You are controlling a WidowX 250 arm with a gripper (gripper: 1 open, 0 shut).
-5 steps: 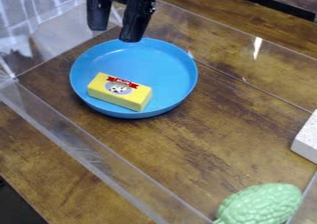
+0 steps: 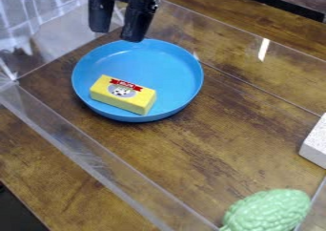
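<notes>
A black gripper (image 2: 120,20) hangs at the top left above the back edge of a round blue plate (image 2: 176,80), its two dark fingers parted with nothing visible between them. A yellow box (image 2: 132,96) with a red and white label lies on the front left part of the plate, below the gripper and apart from it.
A green brain-shaped object (image 2: 265,212) lies at the lower right. A white block (image 2: 315,139) sits at the right edge. Clear transparent strips cross the wooden table (image 2: 230,130), which is bare right of the plate and in front of it.
</notes>
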